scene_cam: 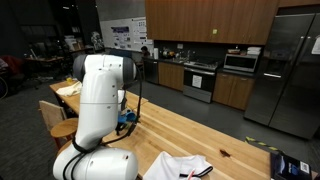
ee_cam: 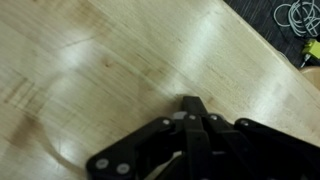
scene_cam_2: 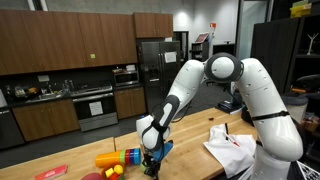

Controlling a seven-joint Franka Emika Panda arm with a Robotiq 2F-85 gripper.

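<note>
My gripper is shut in the wrist view, its black fingers together over bare wooden tabletop (ee_cam: 110, 70), and nothing shows between them. In exterior view 2 the gripper (scene_cam_2: 152, 168) hangs low at the table's front edge, right of several colourful objects. Among these are a striped cylinder (scene_cam_2: 118, 158) in orange, green and blue and a red round thing (scene_cam_2: 94, 176). Exterior view 1 has the gripper (scene_cam: 125, 129) low at the left side of the table, partly hidden by the arm.
A white cloth (scene_cam_2: 232, 152) with a dark and a reddish item lies near the arm's base. Most of the table (scene_cam: 190, 130) between is clear. Past the table edge in the wrist view are a pale cable (ee_cam: 298, 16) and a yellow plug (ee_cam: 313, 47).
</note>
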